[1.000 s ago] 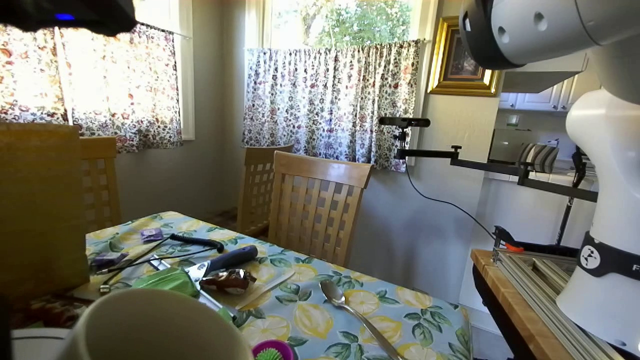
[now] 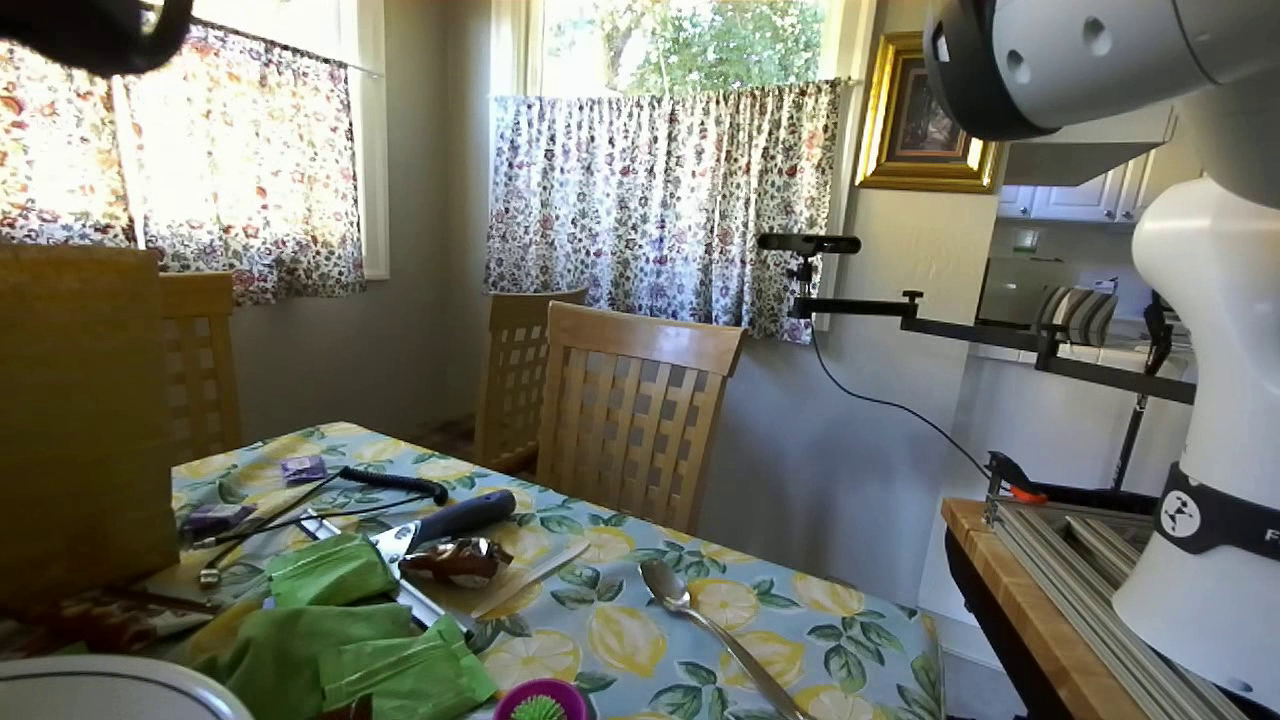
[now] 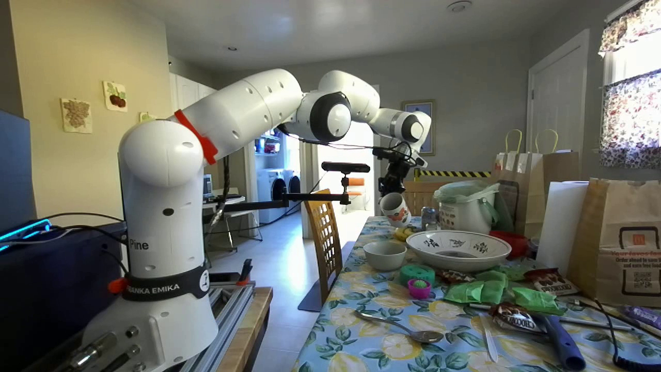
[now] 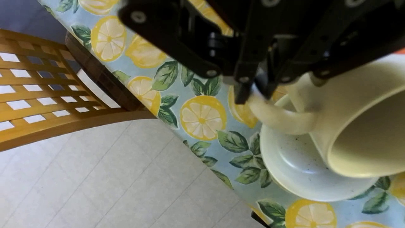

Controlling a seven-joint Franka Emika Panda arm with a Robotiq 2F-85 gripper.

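A cream mug [image 4: 341, 110] with a printed floral pattern hangs tilted in the air, its handle pinched between my gripper's fingers [image 4: 243, 89]. In the second exterior view, the mug [image 3: 395, 208] is held by my gripper [image 3: 391, 189] above the far part of the table, clear of the cloth. Below it in the wrist view is a small white bowl [image 4: 307, 171], partly covered by the mug. The same bowl [image 3: 384, 254] stands near the table's left edge in the second exterior view. The first exterior view shows neither the mug nor the fingers.
Right of the small bowl stands a wide patterned bowl [image 3: 458, 250]. Teal tape [image 3: 416, 273], a pink cup [image 3: 419, 288] and green packets [image 3: 489, 287] lie nearer. A spoon [image 3: 427, 335] rests on open cloth. A chair [image 4: 49, 91] borders the table edge.
The dark arm part at the upper left has shifted left and up.
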